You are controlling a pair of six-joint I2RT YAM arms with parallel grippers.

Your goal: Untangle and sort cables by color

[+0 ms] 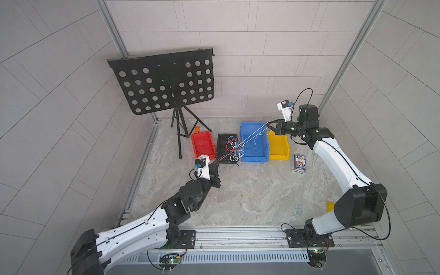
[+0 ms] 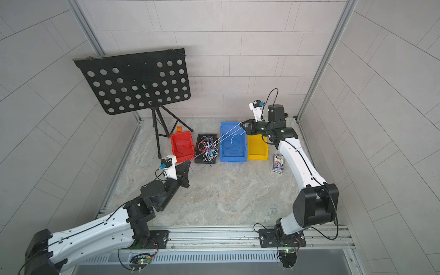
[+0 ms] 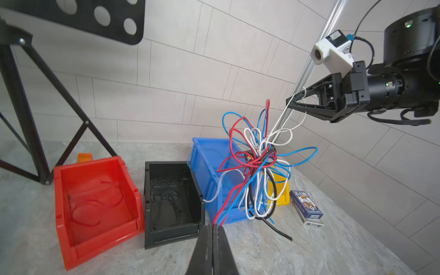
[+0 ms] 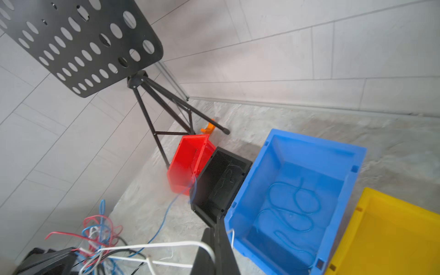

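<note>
A tangle of red, blue, white and black cables point(image 3: 257, 160) hangs in the air between my two arms, stretched over the black bin and the blue bin in the top views. My left gripper is shut, with red and blue strands pinched at its tips. Higher up at the right, my right gripper point(image 1: 269, 124) is shut on a white cable point(image 4: 174, 244), which runs taut down to the tangle. Inside the blue bin point(image 4: 316, 150) lie blue cables point(image 4: 293, 213). The red bin point(image 3: 103, 236) holds red strands, and the black bin point(image 3: 174, 239) dark ones.
The yellow bin point(image 4: 389, 229) looks empty in its visible part. Right of it lies a card box point(image 1: 299, 162). A black perforated stand point(image 1: 169, 84) rises at the back left, its legs near the red bin. The front of the table is clear.
</note>
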